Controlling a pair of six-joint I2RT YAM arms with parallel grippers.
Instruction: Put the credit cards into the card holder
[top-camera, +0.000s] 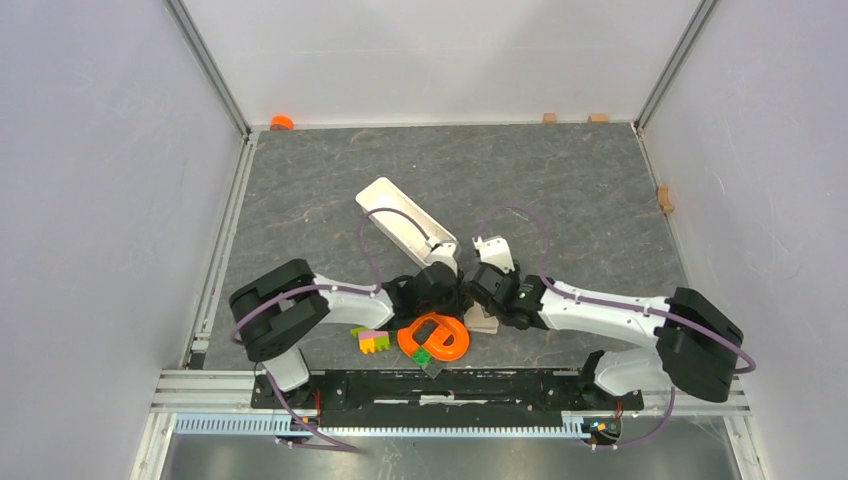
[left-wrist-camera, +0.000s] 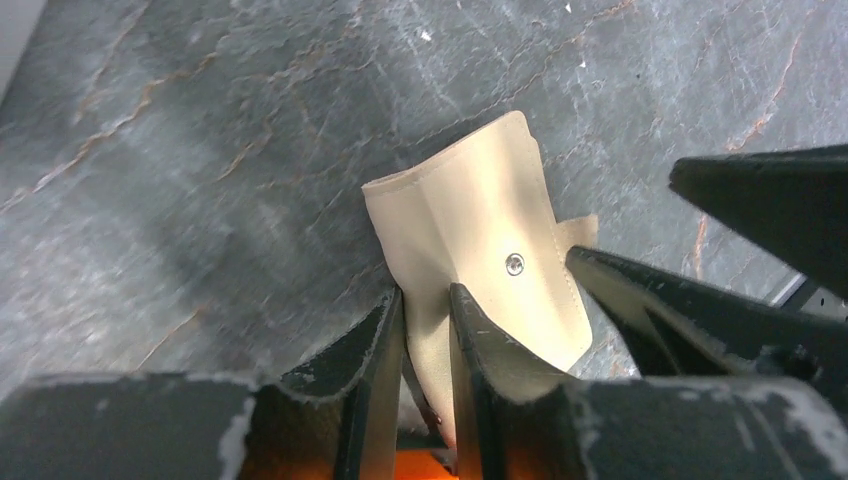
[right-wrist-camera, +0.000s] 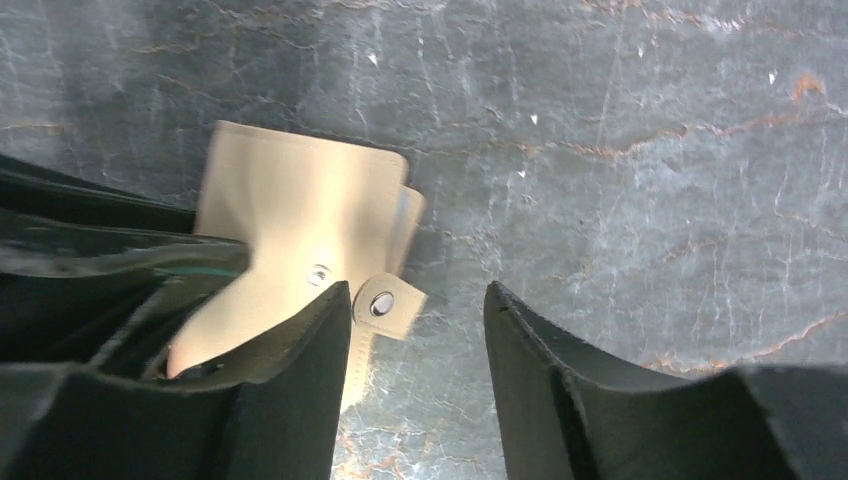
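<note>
The beige card holder (left-wrist-camera: 500, 230) has a metal snap on its face. In the top view, only its lower part (top-camera: 482, 322) shows below the two grippers. My left gripper is shut on the holder's left side, and the beige material bends where it is pinched. My right gripper stands part open at the opposite side. A small strap with a snap (right-wrist-camera: 390, 305) sticks out beside its left finger (right-wrist-camera: 335, 320) and reaches into the gap; the right finger is clear of it. I cannot make out any credit card.
Below the left gripper lies an orange ring-shaped thing (top-camera: 457, 345), with coloured toy blocks (top-camera: 374, 340) to its left. A long white tray (top-camera: 378, 192) stands behind the left arm. Bare table spreads behind and right. The two grippers are very close together.
</note>
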